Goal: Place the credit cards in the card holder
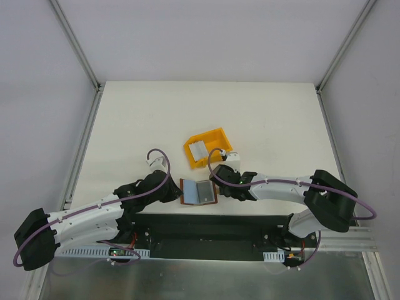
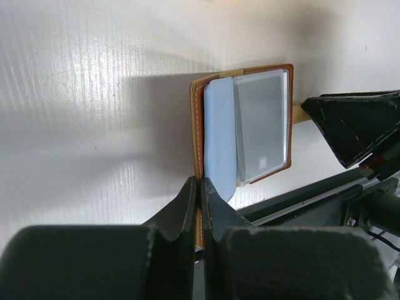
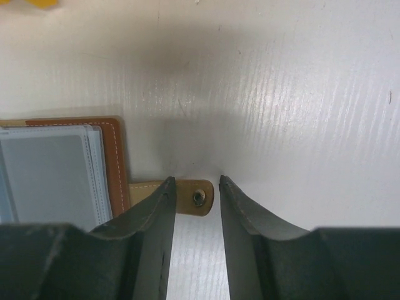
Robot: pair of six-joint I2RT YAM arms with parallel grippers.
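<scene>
The card holder (image 1: pixel 205 192) lies spread on the table, its brown cover round pale blue and clear sleeves (image 2: pixel 262 125). In the left wrist view, my left gripper is shut on the holder's thin left cover edge. My right gripper is partly open at the opposite side. The holder's tan strap (image 3: pixel 187 196), with its snap, shows between and below the right fingertips, and the left one of these overlaps it; whether they touch it I cannot tell. What look like the white cards (image 1: pixel 199 150) rest as a stack in the orange tray (image 1: pixel 217 137).
The tray stands just behind the holder, close to the right wrist. Bare white table (image 1: pixel 150 112) stretches behind and to both sides. A dark gap (image 1: pixel 200 234) runs along the table's front edge, close to the holder.
</scene>
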